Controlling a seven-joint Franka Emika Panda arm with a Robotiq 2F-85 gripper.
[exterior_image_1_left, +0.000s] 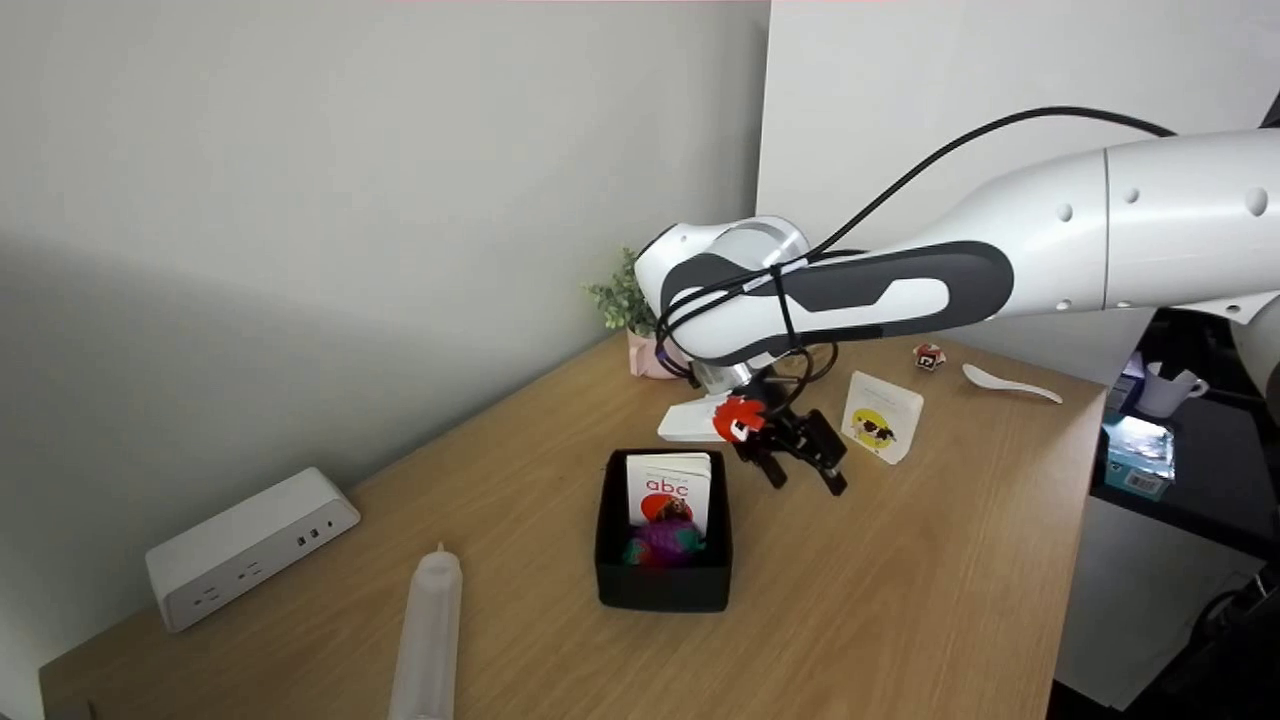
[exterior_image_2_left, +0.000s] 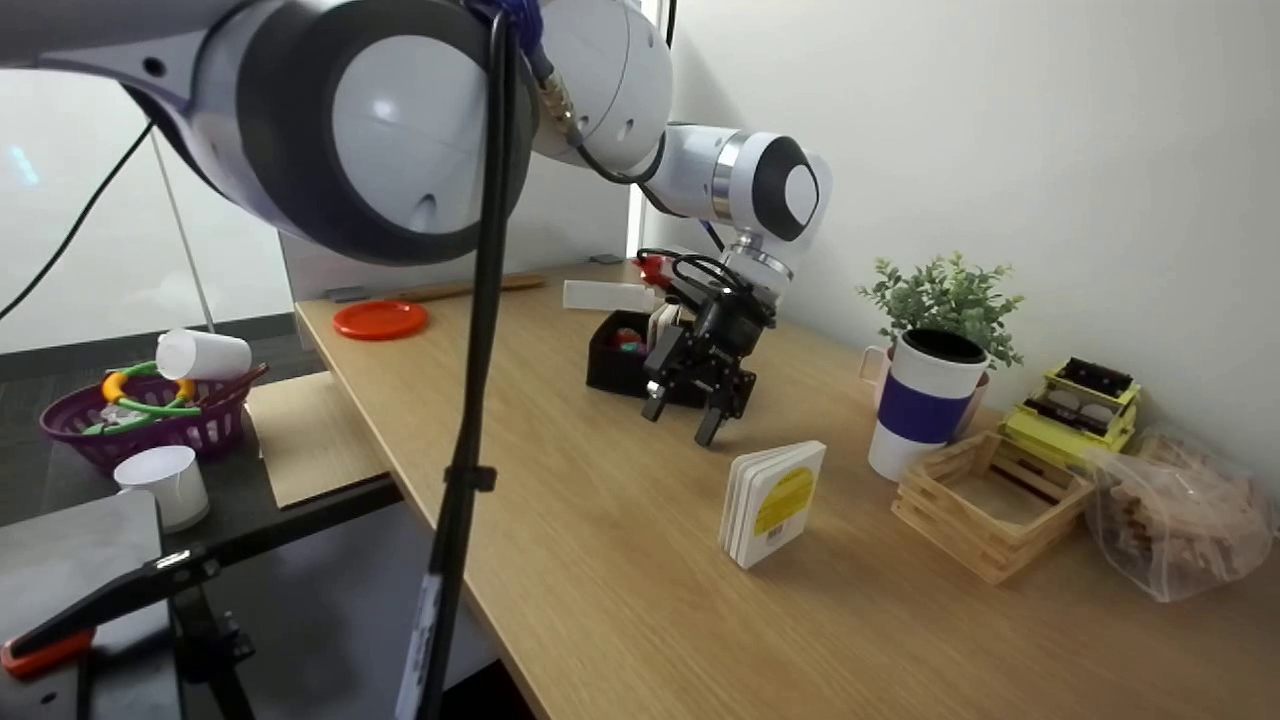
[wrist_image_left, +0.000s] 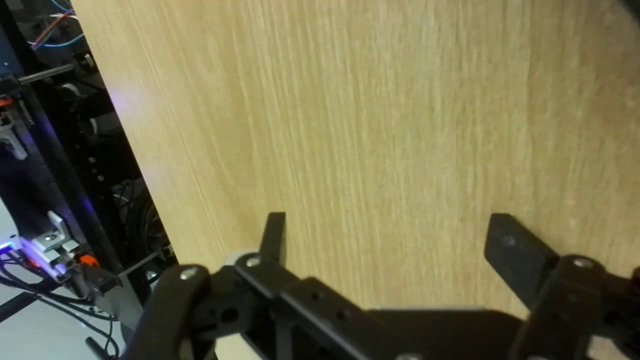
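Note:
My gripper (exterior_image_1_left: 806, 479) is open over the table, with nothing between its fingers. In exterior view 1 it hangs to the right of the black box (exterior_image_1_left: 663, 590) and left of a small board book (exterior_image_1_left: 882, 416) with a cow on it. Exterior view 2 shows the same book (exterior_image_2_left: 774, 502) standing upright on the table, nearer the camera than the gripper (exterior_image_2_left: 681, 420). Inside the box are a white "abc" book (exterior_image_1_left: 668, 482) and a purple-green toy (exterior_image_1_left: 663, 544). Only bare wood lies between the spread fingertips of the gripper in the wrist view.
A white spoon (exterior_image_1_left: 1008, 384) and a red-white die (exterior_image_1_left: 929, 356) lie near the far right. By the wall stand a blue-banded cup (exterior_image_2_left: 930, 408), a wooden crate (exterior_image_2_left: 993, 510) and a bag (exterior_image_2_left: 1182, 516). The table is clear in front of the box.

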